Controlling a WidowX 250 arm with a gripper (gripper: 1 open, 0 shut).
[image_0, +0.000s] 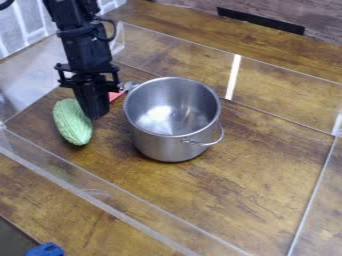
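Note:
My black gripper points down at the left, just above and right of a long, bumpy green vegetable lying on the wooden table. Its fingertips are small and dark, and whether they are open or shut is hard to make out. A steel pot with wire handles stands right of the gripper. A small red item lies partly hidden behind the gripper and beside the pot.
The wooden table is clear to the right and front. A clear rim or panel runs along the left and lower left. A blue object sits at the bottom-left corner.

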